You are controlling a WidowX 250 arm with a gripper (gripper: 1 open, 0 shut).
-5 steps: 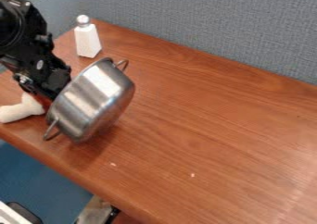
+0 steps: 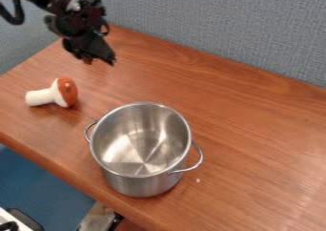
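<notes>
A steel pot (image 2: 143, 149) with two handles stands upright near the front edge of the wooden table. To its left a white object with an orange-red end (image 2: 49, 95), like a toy mushroom, lies on its side. My black gripper (image 2: 95, 53) is raised at the upper left, above and behind the pot; its fingers are dark and blurred, and whatever is between them cannot be made out.
The wooden table (image 2: 254, 149) is clear to the right and behind the pot, up to the grey padded wall (image 2: 230, 34). The white shaker seen earlier is out of sight behind the gripper.
The pot was tilted at my gripper, and now stands upright farther right and forward. My gripper has since moved up and back, away from it and the white-and-orange object.
</notes>
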